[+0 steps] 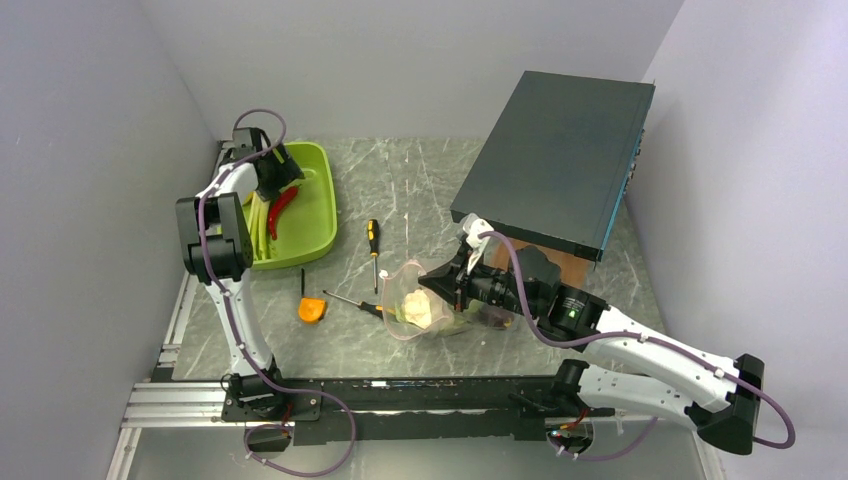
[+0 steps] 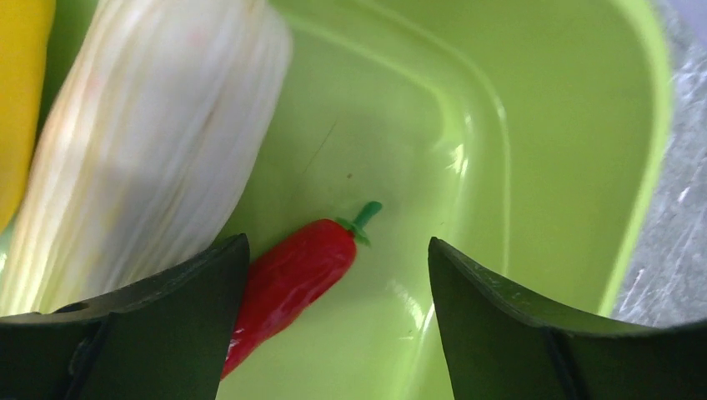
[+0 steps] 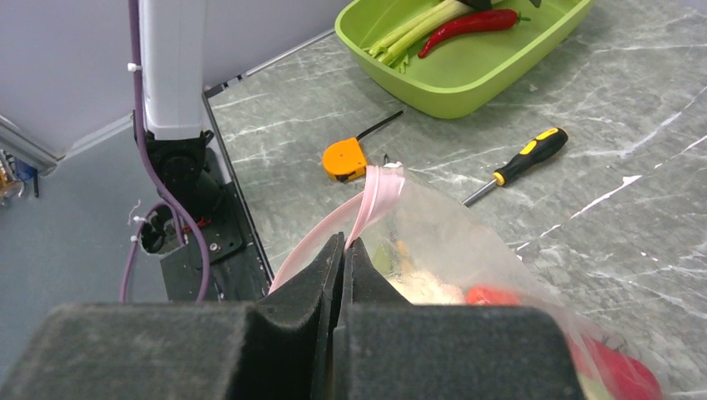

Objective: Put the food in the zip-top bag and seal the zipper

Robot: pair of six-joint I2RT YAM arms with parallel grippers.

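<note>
A red chili pepper (image 2: 296, 271) lies in the green tub (image 1: 320, 200), beside pale celery stalks (image 2: 158, 150). My left gripper is open low over the tub; the pepper's stem end shows between its fingers, with the left finger (image 2: 183, 317) hiding part of the pepper and close to the celery. On the table is the clear zip top bag (image 1: 400, 325), its mouth spread and facing left. Its pink zipper rim (image 3: 379, 196) is pinched at one point by my right gripper, which is shut. Inside the bag are a whitish food piece (image 1: 417, 308) and red food (image 3: 621, 371).
Near the bag lie a yellow-black screwdriver (image 1: 373, 238), a second screwdriver (image 1: 368, 308) and an orange tape measure (image 1: 312, 310). A large dark box (image 1: 560, 160) fills the back right. Table with screwdrivers lying on it separates tub and bag.
</note>
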